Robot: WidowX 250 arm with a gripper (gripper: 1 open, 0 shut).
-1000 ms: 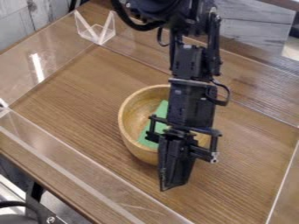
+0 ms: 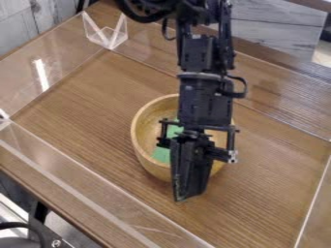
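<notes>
My black gripper (image 2: 184,186) reaches down over the front of a yellow bowl (image 2: 145,126), its tip low near the wooden table (image 2: 77,136) at the bowl's front side. A green object (image 2: 165,145) lies inside the bowl, partly hidden behind the arm. Whether the fingers are open or shut is hard to make out; nothing shows clearly held in them.
A clear plastic holder (image 2: 106,29) stands at the back left. The table is bare to the left and right of the bowl. A dark cable lies at the bottom left edge.
The arm has shifted slightly left over the last second, covering less of the bowl's right part. The bowl looks much the same.
</notes>
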